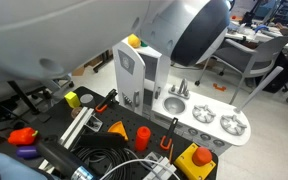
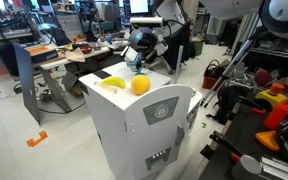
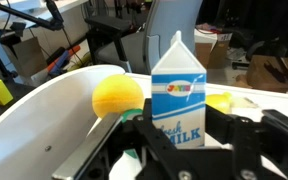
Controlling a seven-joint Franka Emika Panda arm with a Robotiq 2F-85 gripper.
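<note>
A small milk carton [image 3: 178, 95], white and blue with a peaked top, stands upright between the fingers of my gripper, which is shut on it. Beyond the carton in the wrist view lie an orange [image 3: 116, 95] and, to the right, a yellow item [image 3: 221, 102]. Part of a green object [image 3: 132, 150] shows beside the left finger. In exterior view 2, a white toy cabinet [image 2: 142, 131] bears the orange [image 2: 140, 85] and a banana [image 2: 114, 82] on top, with the gripper behind them. My arm hides the gripper in exterior view 1.
A white toy sink and stove unit [image 1: 191, 117] adjoins the cabinet. The dark table in front holds a red cylinder [image 1: 143, 133], cables and a yellow block with a red button [image 1: 196, 161]. An open cabinet door [image 1: 128, 75] sticks out.
</note>
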